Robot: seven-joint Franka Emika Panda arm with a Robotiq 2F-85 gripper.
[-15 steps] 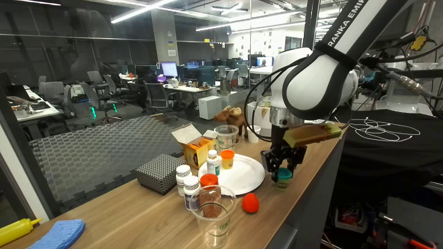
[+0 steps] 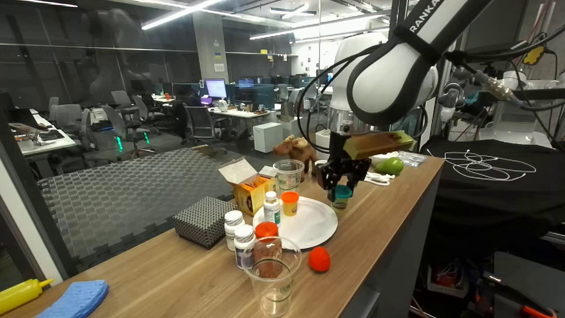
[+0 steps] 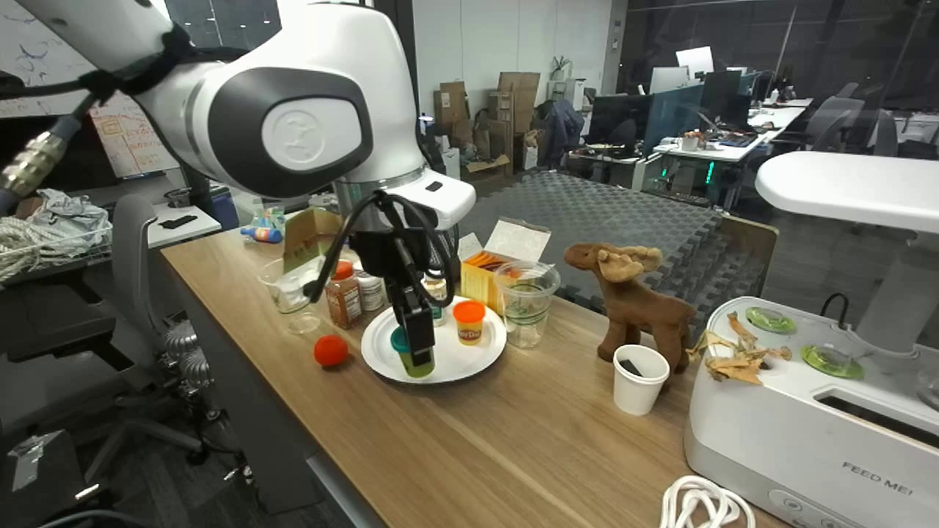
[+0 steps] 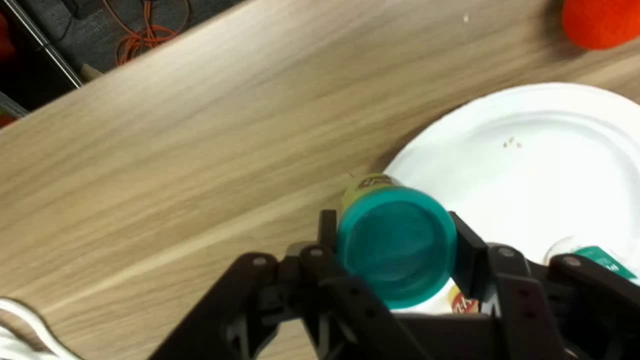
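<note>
A small Play-Doh tub with a teal lid is held between the fingers of my gripper, which is shut on it. In exterior view 1 the teal-lidded tub hangs just off the right rim of the white plate. From exterior view 2, the tub overlaps the plate's near edge, below my gripper. The wrist view has it beside and partly over the plate's edge. On the plate stand an orange-lidded Play-Doh tub and a white pill bottle.
A red ball rests near the plate. Clear cups, a spice jar, white bottles and an open yellow box crowd around it. The plate's right half is bare. A toy moose stands behind.
My gripper has risen and moved back and to the left in exterior view 1, carrying the teal-lidded tub with it from beside the table's edge. The plate and other objects stay put.
</note>
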